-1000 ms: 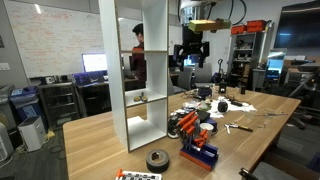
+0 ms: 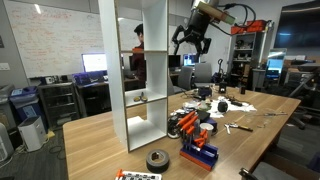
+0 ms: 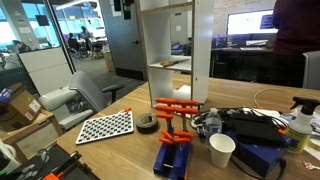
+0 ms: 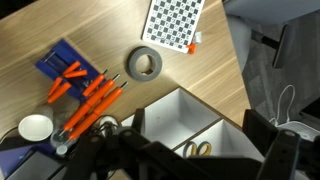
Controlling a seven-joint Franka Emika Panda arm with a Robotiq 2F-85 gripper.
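High over the table, my gripper (image 2: 190,48) hangs beside the tall white shelf unit (image 2: 118,85), its two fingers apart. From the wrist view, the gripper is open, with the white shelf (image 4: 178,116) below and nothing held between its fingers. Orange-handled tools stand in a blue rack (image 4: 62,55). A dark tape roll (image 4: 144,64) sits apart from them on the wood. Close to the table edge lies a black-and-white checkered board (image 4: 175,18). In exterior view 2, only dark parts of the arm show at the top.
A white cup (image 3: 222,150) stands right of the blue rack (image 3: 173,156). Behind it are a black case (image 3: 257,130) and a spray bottle (image 3: 300,120). Cables and tools clutter the far table. Wood around the tape roll (image 3: 147,124) is clear.
The objects on the table have stayed where they were.
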